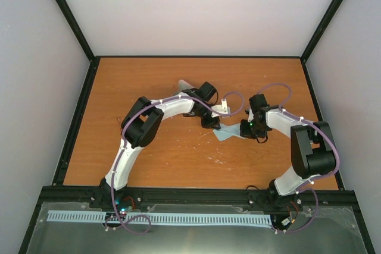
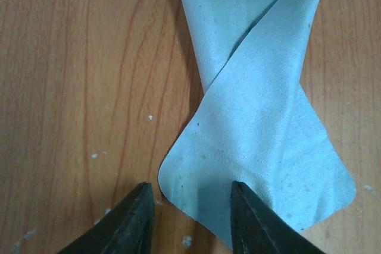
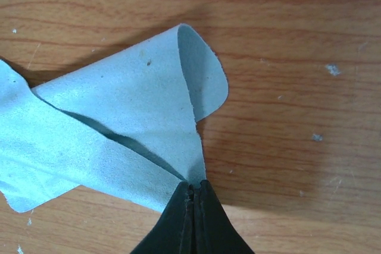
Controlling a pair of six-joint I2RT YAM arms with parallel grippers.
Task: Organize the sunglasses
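Note:
A light blue cloth (image 1: pixel 224 133) lies folded on the wooden table (image 1: pixel 143 159) between my two grippers. In the left wrist view my left gripper stands part open over one corner of the cloth (image 2: pixel 238 135), its tips at the cloth's edge. My right gripper is shut on the cloth (image 3: pixel 119 129) at its near edge. A pale grey object (image 1: pixel 184 85), partly hidden behind the left arm, lies at the back; I cannot tell whether it holds sunglasses.
The front and left of the table are clear. Both arms are close together at the middle right. Walls and a dark frame border the table.

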